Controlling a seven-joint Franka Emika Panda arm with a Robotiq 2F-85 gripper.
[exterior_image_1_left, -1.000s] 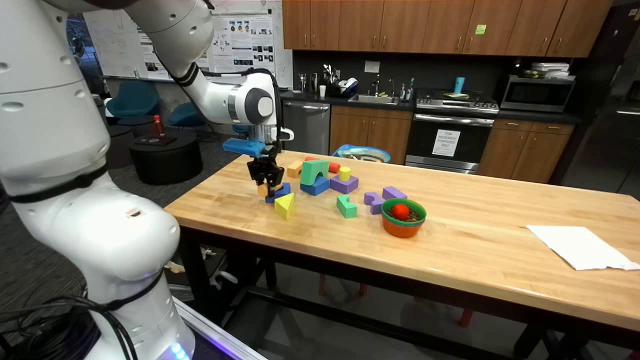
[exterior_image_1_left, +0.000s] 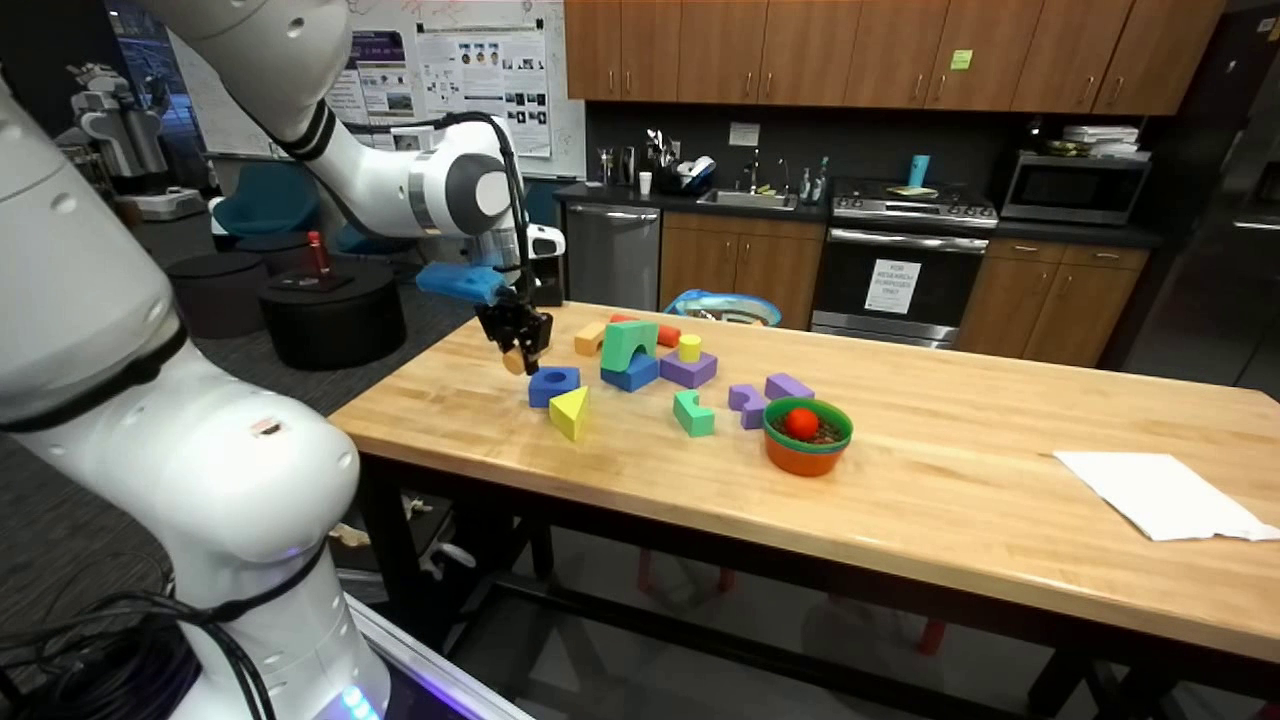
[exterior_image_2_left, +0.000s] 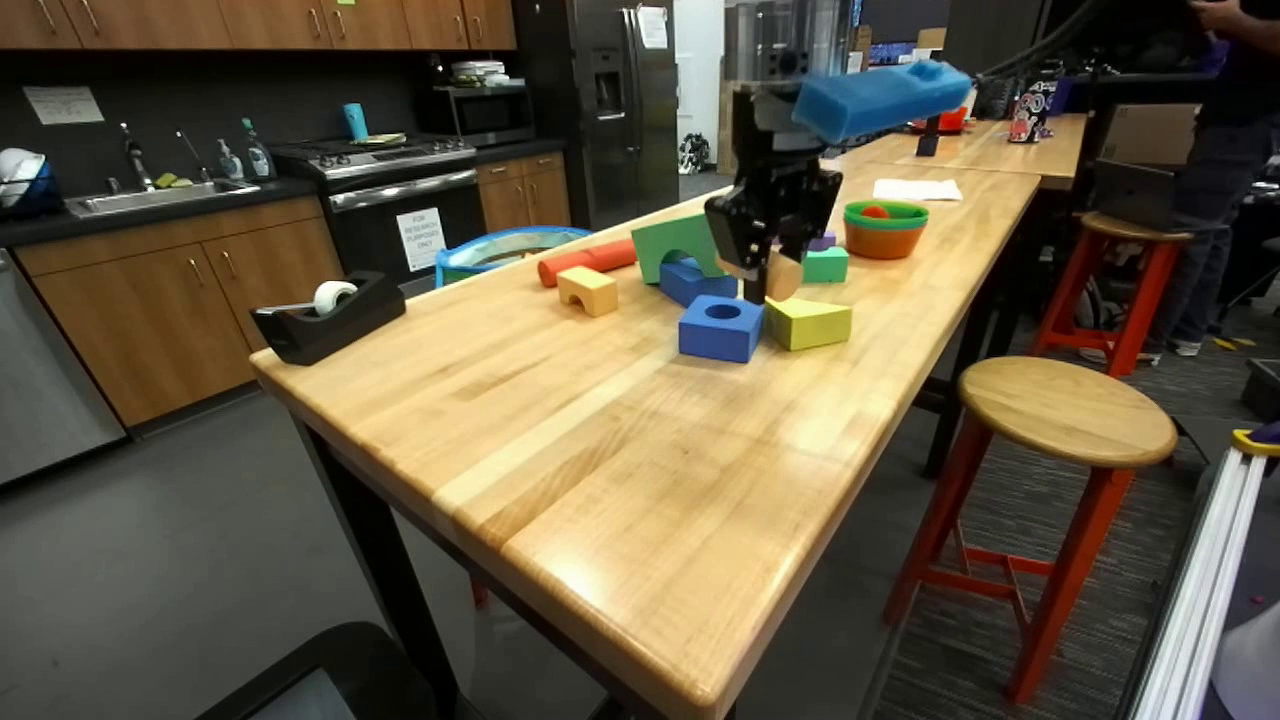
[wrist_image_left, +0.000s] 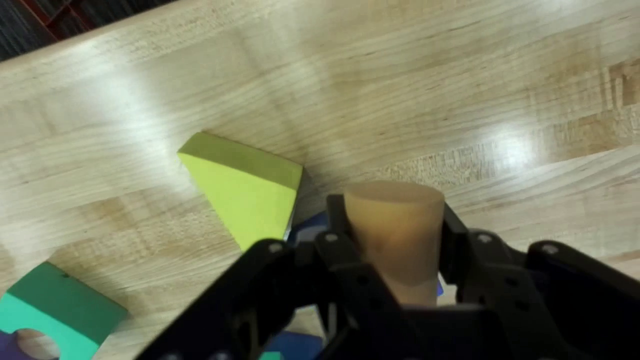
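In the wrist view a tan wooden cylinder (wrist_image_left: 396, 234) stands between the fingers of my gripper, which is shut on it. The gripper (exterior_image_1_left: 524, 350) hangs above the left part of the table, close over the blue block with a round hole (exterior_image_1_left: 554, 384). From the other side, that blue block (exterior_image_2_left: 721, 329) sits flat on the wood, with the gripper (exterior_image_2_left: 768, 282) just behind it. A yellow triangular block (wrist_image_left: 246, 186) lies beside the blue one, which is mostly hidden under my fingers in the wrist view.
A green arch (exterior_image_1_left: 629, 344) leans on another blue block (exterior_image_1_left: 632, 373); purple, orange and red blocks lie close by. Two stacked bowls (exterior_image_1_left: 807, 450) hold a red ball (exterior_image_1_left: 801, 421). The table's right half is clear except for a white sheet (exterior_image_1_left: 1161, 492).
My gripper has risen and moved left in exterior view 1, carrying the tan cylinder up. More of the blue block with the hole shows now. The other blocks have stayed put.
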